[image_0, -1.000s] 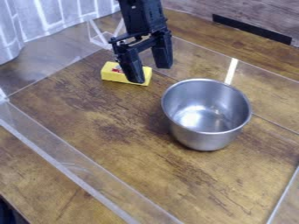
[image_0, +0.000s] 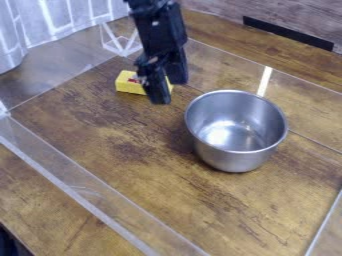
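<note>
My gripper (image_0: 167, 80) hangs open above the table, blurred, with its fingers apart over and beside a yellow block (image_0: 131, 83) at the upper middle. A steel bowl (image_0: 237, 130) sits to the right of it on the wooden table. Whether anything lies between the fingertips is hard to make out through the blur.
The wooden table (image_0: 107, 170) is clear in the front and left. Transparent edging runs along the left side and the right. A crumpled clear plastic sheet (image_0: 27, 30) is at the back left.
My gripper is more blurred than a second ago and has shifted slightly. The bowl and the yellow block stay in place.
</note>
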